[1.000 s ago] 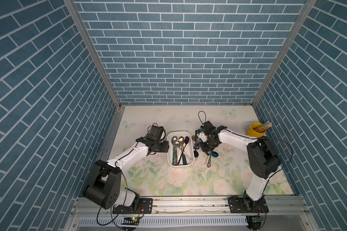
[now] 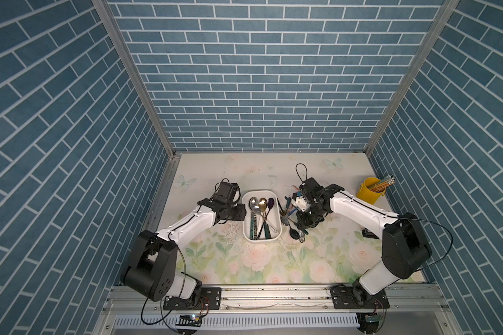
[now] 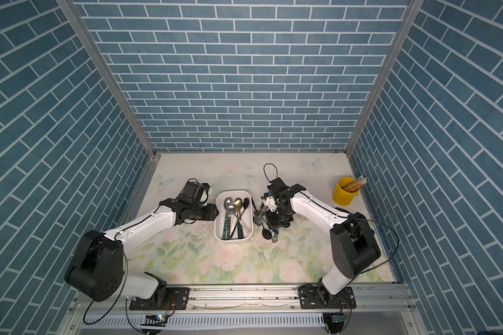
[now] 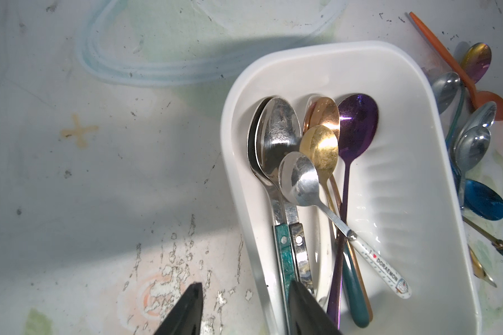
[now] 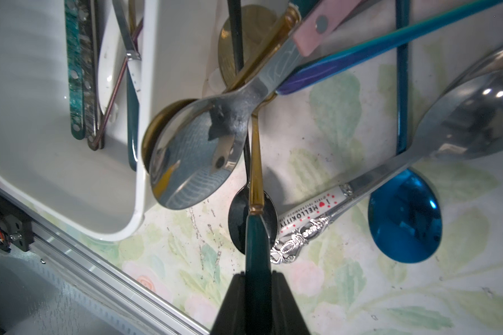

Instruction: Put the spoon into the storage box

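The white storage box sits mid-table with several spoons lying inside, among them a purple spoon and a small silver one. My left gripper is open at the box's left wall, nothing held between its fingers. Right of the box, my right gripper has its fingers closed against both sides of a teal handle with a gold neck, belonging to a teal-handled spoon. Its far end is hidden under other spoons. Crossing ahead of it is a pink-handled silver spoon, whose bowl overlaps the box's near edge in the right wrist view.
A blue spoon, a black spoon and a large silver spoon crowd the right gripper. A yellow cup of thin sticks stands far right. The front and back table areas are clear.
My right arm has shifted right, away from the box, and loose spoons beside it have moved, the black one toward the front. The left arm has hardly moved.
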